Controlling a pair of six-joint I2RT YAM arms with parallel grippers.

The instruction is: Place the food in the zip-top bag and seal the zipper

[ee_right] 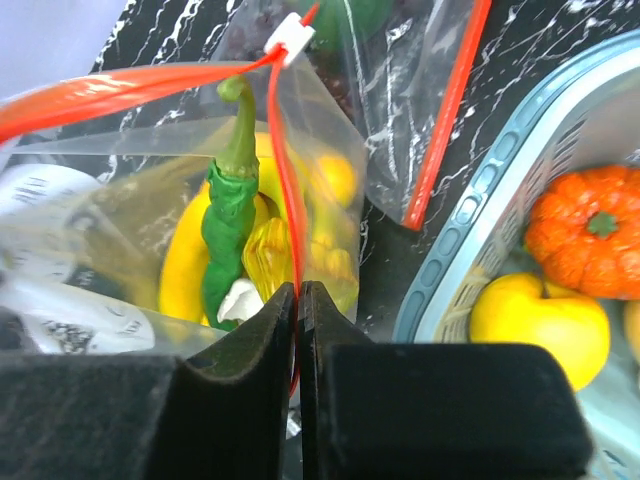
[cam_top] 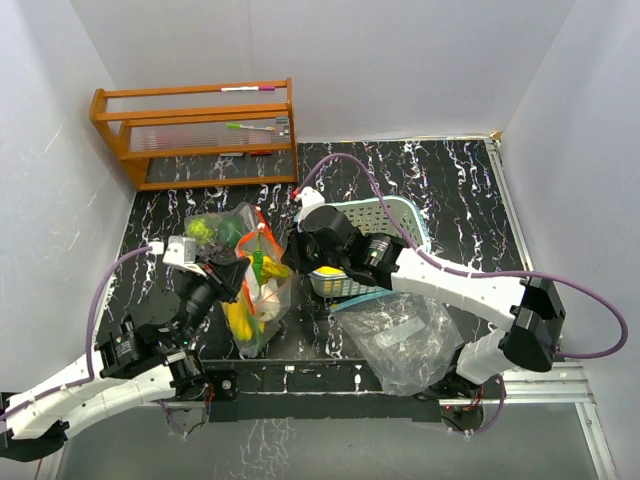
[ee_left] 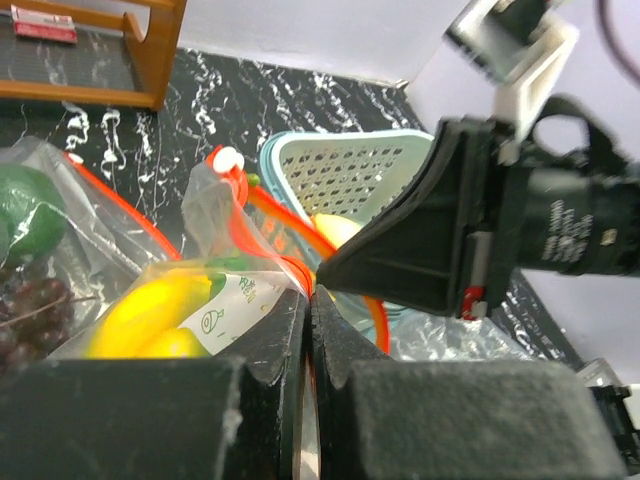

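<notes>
An open zip bag (ee_right: 150,240) with orange zipper holds a green pepper (ee_right: 228,230), yellow banana (ee_right: 182,265) and other yellow food. My left gripper is shut at the bag's rim in the left wrist view. My right gripper is shut on the bag's orange-edged rim, on the basket side. A second bag (ee_left: 40,260) with green food and grapes lies behind, to the left.
The light blue basket (cam_top: 400,215) at right holds a pumpkin (ee_right: 585,230) and yellow fruit (ee_right: 535,330). An empty bag (cam_top: 400,340) lies in front of it. A wooden rack (cam_top: 195,185) stands at the back left.
</notes>
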